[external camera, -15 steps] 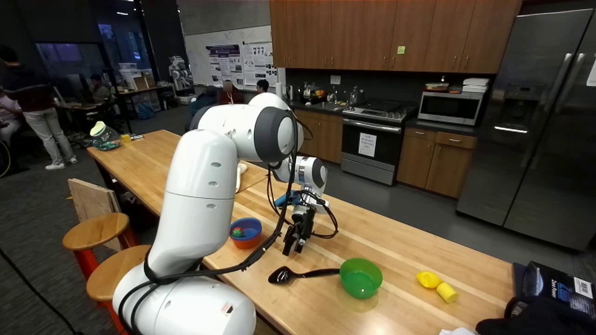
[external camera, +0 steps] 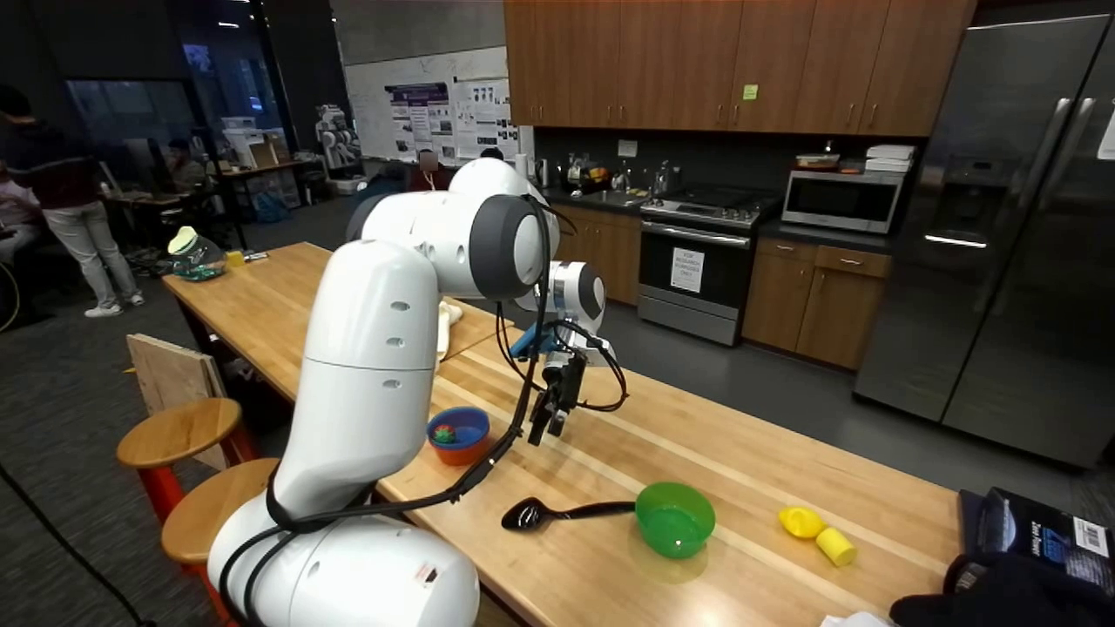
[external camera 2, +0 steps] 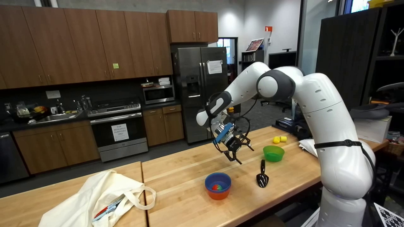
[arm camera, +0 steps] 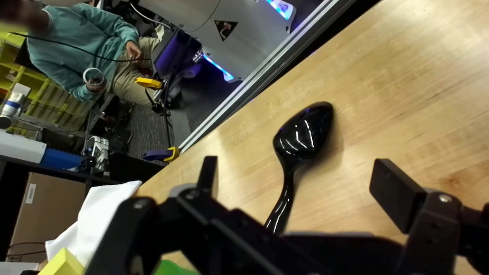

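Observation:
My gripper [external camera 2: 243,155] hangs above the table, open, with nothing between its fingers. A black spoon [external camera: 530,513] lies on the wood below it, its handle reaching to the green bowl [external camera: 675,519]. Seen from the wrist, the spoon's head [arm camera: 305,131] appears between the two fingers, well beneath them, while the gripper body covers the end of its handle. Nearer the left-hand side of the table sits a blue bowl [external camera 2: 218,181] in an orange one [external camera 2: 217,194], with a red and green strawberry-like item [external camera 2: 216,187] inside.
A yellow lemon-shaped thing [external camera: 801,522] and a yellow cylinder [external camera: 836,545] lie beyond the green bowl. Dark cloth and a box [external camera: 1048,539] occupy the table's far end. A cream tote bag [external camera 2: 91,200] rests on the adjoining table. Bare wood surrounds the spoon.
My gripper has risen and drawn slightly back from the spoon. The spoon, the bowls and the yellow items lie where they were.

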